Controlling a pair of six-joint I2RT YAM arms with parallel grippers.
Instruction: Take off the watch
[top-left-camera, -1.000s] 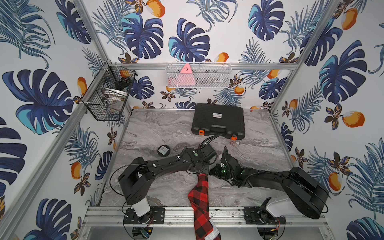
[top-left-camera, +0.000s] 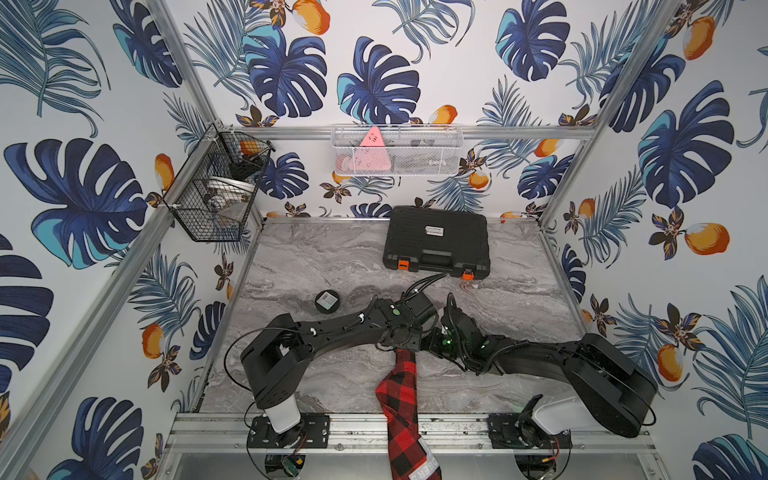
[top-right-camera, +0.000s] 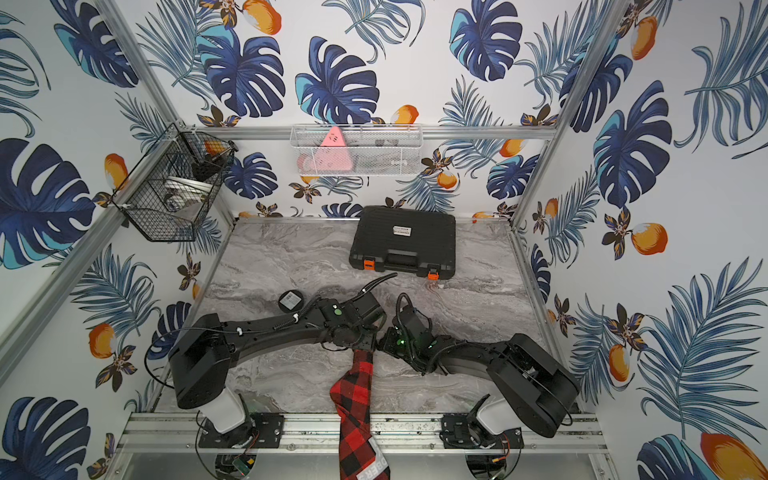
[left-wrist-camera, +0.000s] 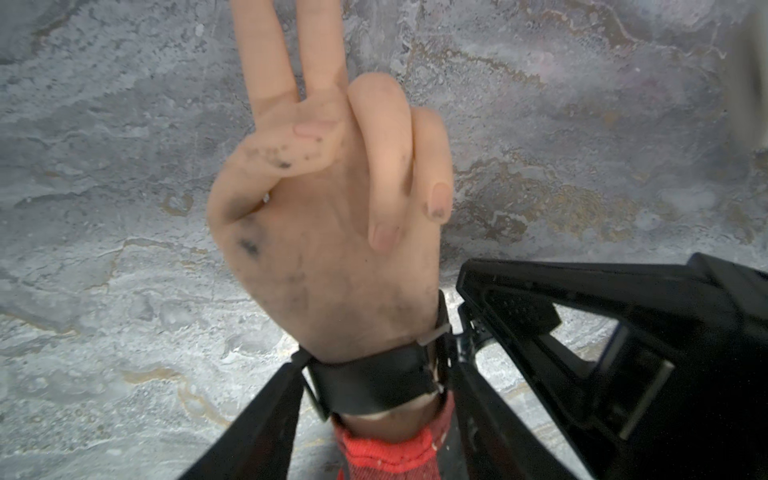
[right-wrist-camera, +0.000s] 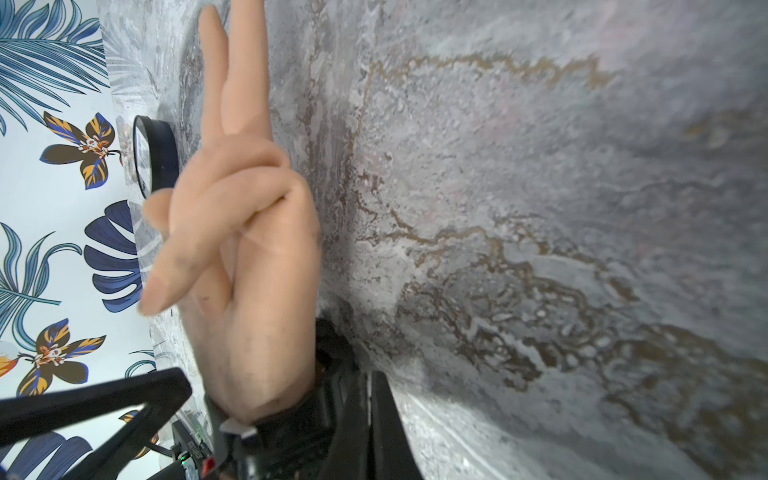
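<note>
A mannequin hand (left-wrist-camera: 336, 240) with two fingers extended emerges from a red plaid sleeve (top-left-camera: 397, 388). A black watch (left-wrist-camera: 368, 384) is around its wrist. My left gripper is open over the watch in the left wrist view, its fingertips either side of the band. My right gripper is shut at the hand's right side, close by the watch; nothing clearly shows between its fingers, and whether it touches the band I cannot tell. Both arms hide the wrist in the top views.
A round black object (top-left-camera: 327, 301) lies left of the hand. A black case (top-left-camera: 436, 244) lies at the back. A black wire basket (top-left-camera: 220, 192) and white mesh basket (top-left-camera: 424, 156) hang on the frame. The back left table is clear.
My left arm and wrist have shifted slightly, a little to the right since about a second ago. The right arm shows no visible change.
</note>
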